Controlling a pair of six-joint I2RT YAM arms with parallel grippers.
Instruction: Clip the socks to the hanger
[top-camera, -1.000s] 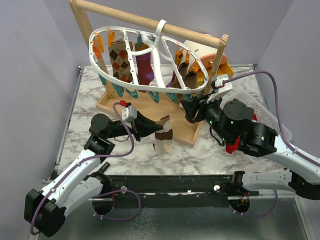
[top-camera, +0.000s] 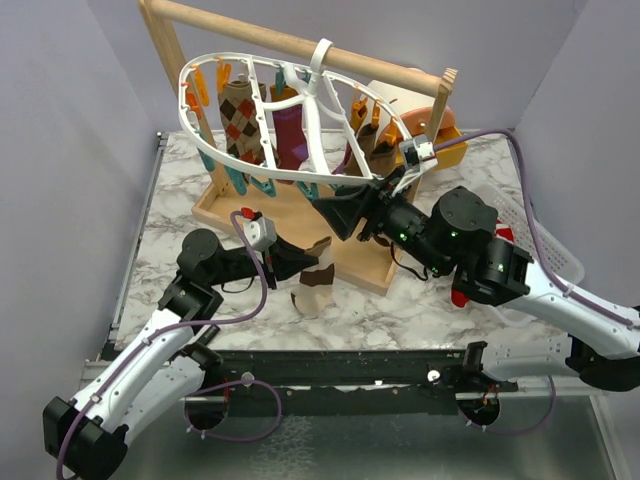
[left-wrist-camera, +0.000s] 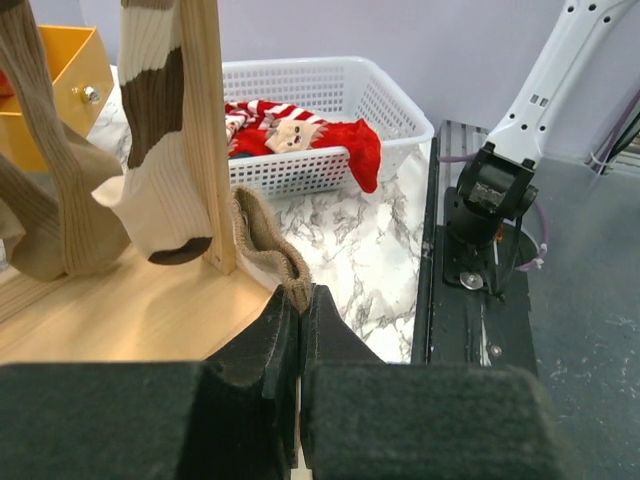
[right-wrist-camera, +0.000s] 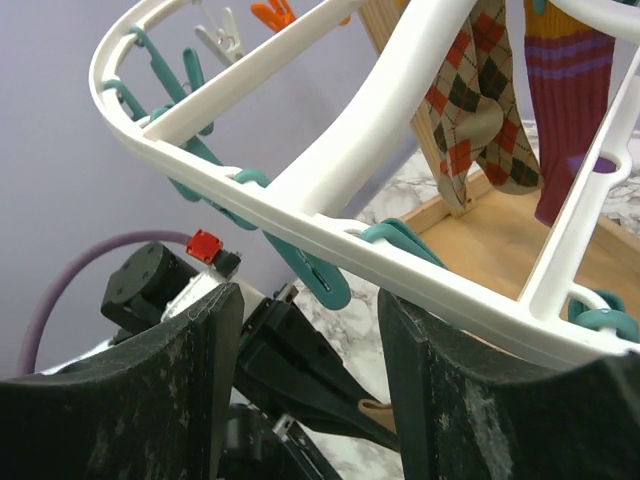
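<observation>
A brown and cream sock (top-camera: 316, 285) hangs from my left gripper (top-camera: 308, 262), which is shut on its edge. In the left wrist view the sock's brown cuff (left-wrist-camera: 272, 240) is pinched between the fingertips. My right gripper (top-camera: 352, 212) is part open at the front rim of the white hanger (top-camera: 300, 177). A teal clip (right-wrist-camera: 315, 275) hangs from that rim, between the right fingers in the right wrist view and not gripped. Farther back, an argyle sock (right-wrist-camera: 480, 110) and a purple sock (right-wrist-camera: 572, 100) hang from the hanger.
A wooden stand (top-camera: 280, 38) carries the hanger. At the right, a white basket (left-wrist-camera: 345, 75) holds red and striped socks (left-wrist-camera: 300, 135). Behind the stand sits a yellow bin (left-wrist-camera: 75, 75). Marble tabletop lies bare at the front left.
The right gripper has moved left along the hanger's front rim. My left gripper has shifted slightly left, still with the sock in it.
</observation>
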